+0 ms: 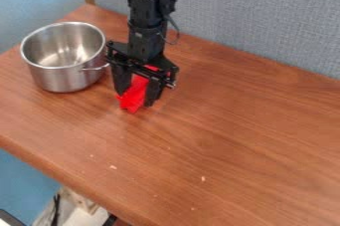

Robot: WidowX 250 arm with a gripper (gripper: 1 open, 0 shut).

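Observation:
A red block lies on the wooden table just right of a steel pot. My black gripper is lowered over the block, with a finger to each side of it, hiding much of its upper part. Whether the fingers touch the block is hard to tell.
The wooden table is clear across its right and front. A grey padded wall rises behind it, and the table's left edge drops off toward a blue area at the lower left.

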